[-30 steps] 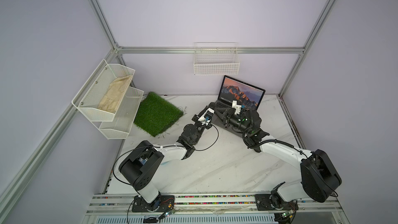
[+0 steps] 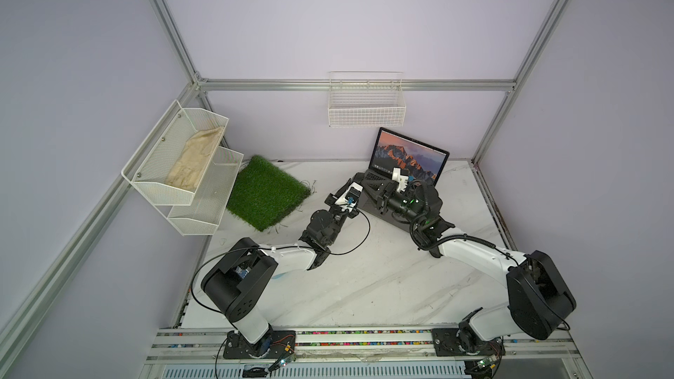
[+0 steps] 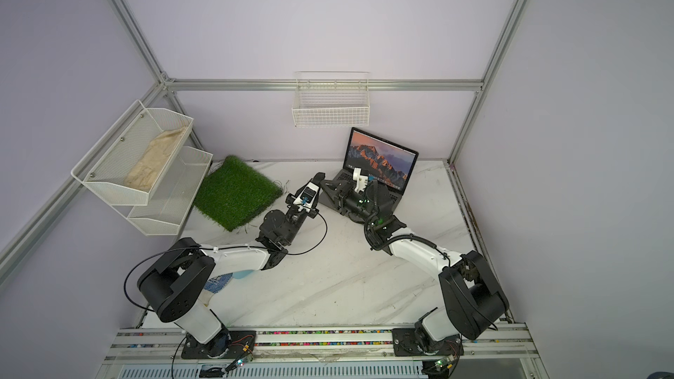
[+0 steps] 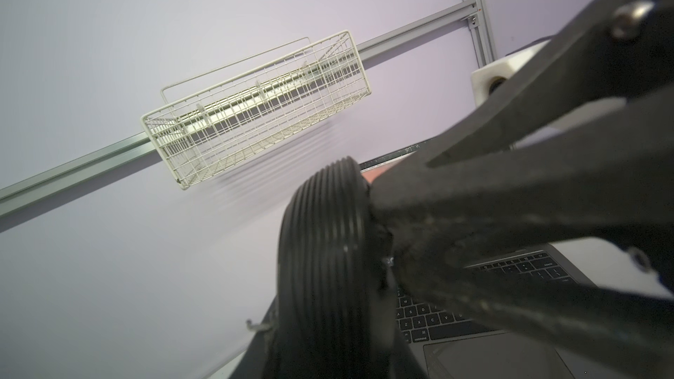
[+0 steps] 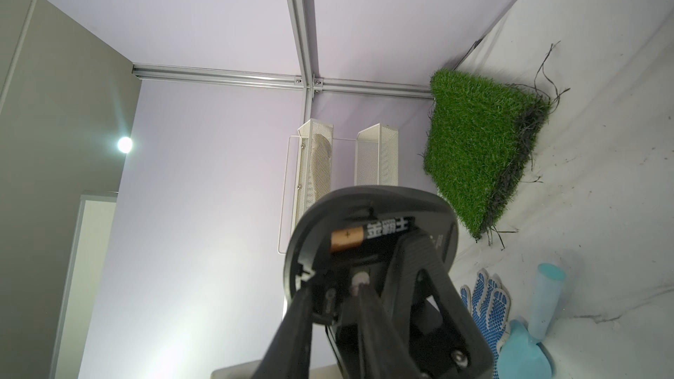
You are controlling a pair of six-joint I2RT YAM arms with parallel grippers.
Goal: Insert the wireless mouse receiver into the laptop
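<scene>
My left gripper [image 2: 356, 184] is shut on a black mouse [image 5: 302, 238], holding it up left of the laptop [image 2: 407, 156]. In the right wrist view the mouse's underside faces the camera, its compartment uncovered and a battery [image 5: 347, 239] inside. Its ribbed side fills the middle of the left wrist view. My right gripper reaches right up to the compartment's lower part, with a narrow gap between its fingers. Whether the receiver lies in that gap or in the mouse cannot be made out. The laptop stands open with its screen lit, its keyboard partly hidden by my right arm.
A green turf mat [image 2: 266, 191] lies left of the arms. A blue-dotted glove [image 5: 491, 308] and a light blue tool with a thick handle and a round head [image 5: 546, 301] are on the left of the table. Wire baskets [image 2: 366, 108] hang on the walls. The table's front middle is clear.
My right gripper has shifted very slightly upward in the top left view. The left arm, the mouse and the laptop have stayed in place.
</scene>
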